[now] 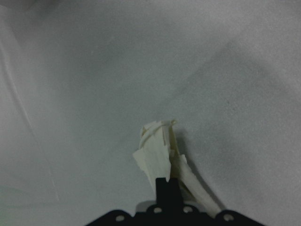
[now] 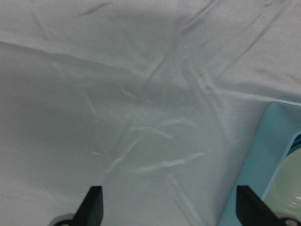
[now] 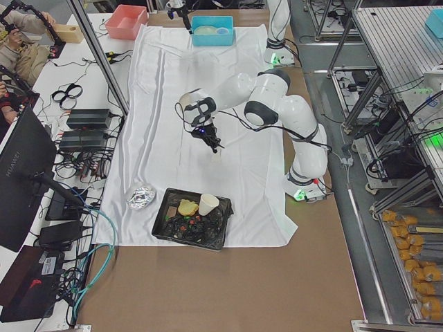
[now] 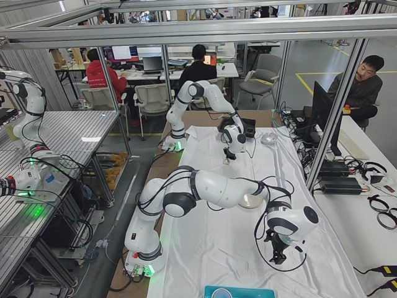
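Observation:
A crumpled pale paper-like scrap [image 1: 155, 150] is held in my left gripper's closed fingers, above the white cloth. In the camera left view that gripper [image 3: 216, 144] hangs over the middle of the cloth, the pale scrap [image 3: 216, 155] just below. My right gripper is open above the cloth beside the blue bin [image 2: 254, 165], which holds pale round items.
A black tray [image 3: 176, 235] with a white cup [image 3: 208, 204] and food-like items sits at the near end, with a foil bundle [image 3: 140, 196] to its left. A pink bin [image 3: 127, 21] stands off the cloth. The middle cloth is mostly clear.

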